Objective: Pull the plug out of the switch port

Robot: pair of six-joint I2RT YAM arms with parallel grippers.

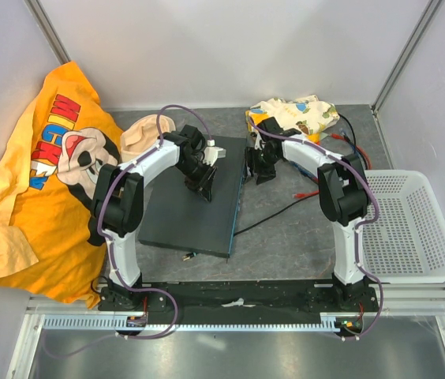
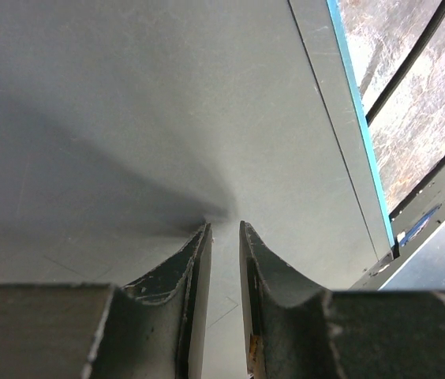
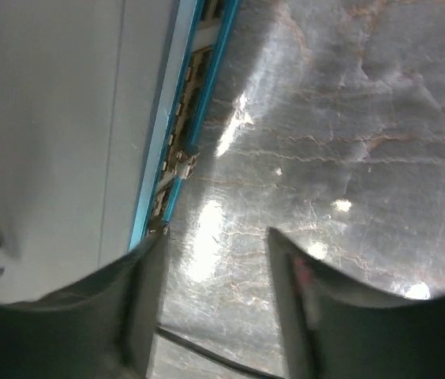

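A dark flat switch [image 1: 187, 221] lies on the floor, its blue-edged port side facing right. In the right wrist view a row of ports [image 3: 177, 134] runs along that edge, with a small metal piece [image 3: 185, 164]; whether it is a plug is unclear. My left gripper is over the switch's top, fingers slightly apart with nothing visible between them. My right gripper hangs open beside the port edge, nothing between its blurred fingers. A black cable [image 3: 207, 354] runs out near that edge.
An orange cloth [image 1: 41, 174] covers the left, a patterned cloth [image 1: 309, 114] lies at the back, and a white basket [image 1: 408, 229] stands right. Red cables [image 1: 305, 194] lie right of the switch. The floor below them is clear except for the black cable.
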